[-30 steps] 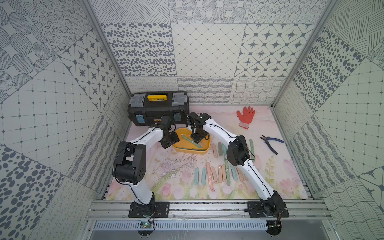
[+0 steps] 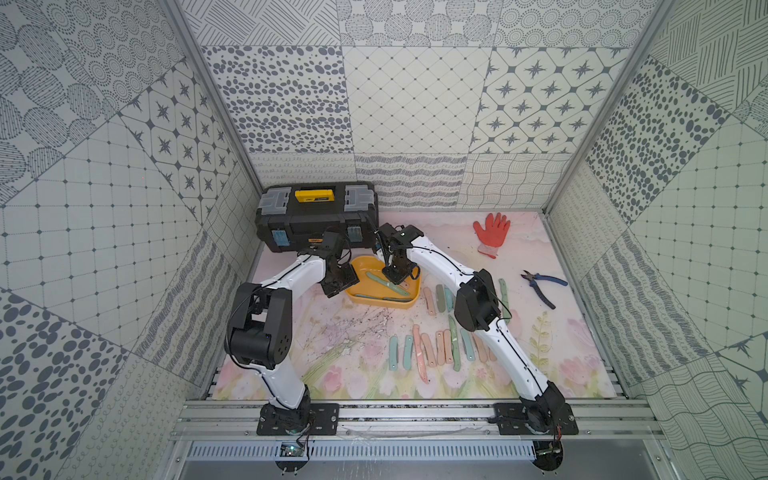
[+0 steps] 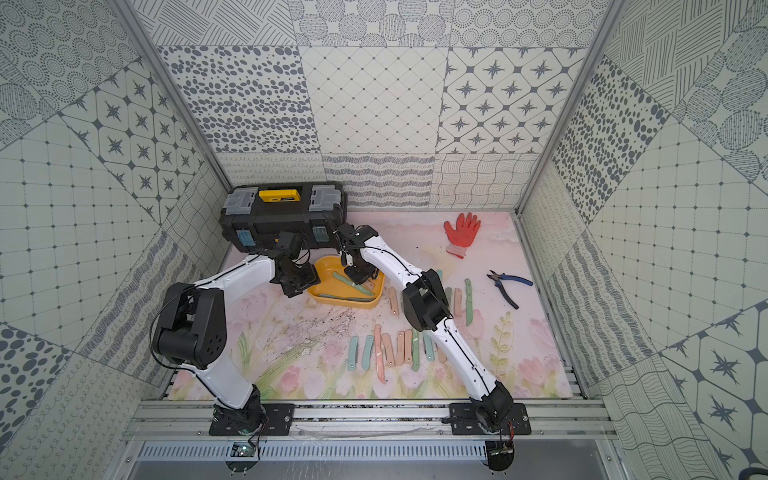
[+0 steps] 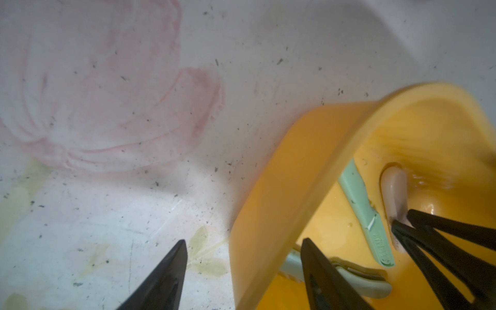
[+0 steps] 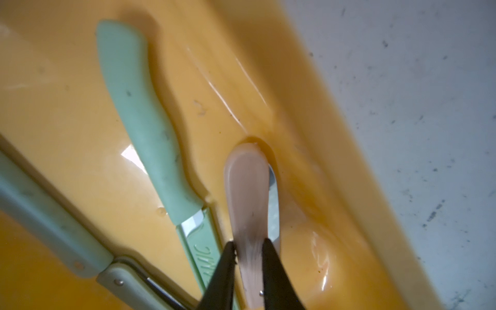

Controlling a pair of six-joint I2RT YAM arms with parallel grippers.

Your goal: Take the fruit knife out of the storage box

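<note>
The orange storage box (image 2: pixel 360 267) holds a mint-handled knife with a sheath (image 5: pixel 139 103), a grey-green knife (image 5: pixel 51 217) and a pale pink-handled knife (image 5: pixel 245 186), which has a steel piece beside it. My left gripper is open at the box's left wall, its fingers straddling that wall with a gap between. My right gripper is down inside the box at the pink knife, part open, its fingertips on either side of the handle; whether they grip it is unclear.
A black toolbox (image 2: pixel 316 216) stands behind the box. Rows of folded knives (image 2: pixel 428 352) lie to the front and right. A red glove (image 2: pixel 492 233) and pliers (image 2: pixel 544 288) lie at the right. The front left of the table is fairly clear.
My right gripper has shifted very slightly within the box, and the mint knife beneath it appears slightly moved. The left arm has stayed still.
</note>
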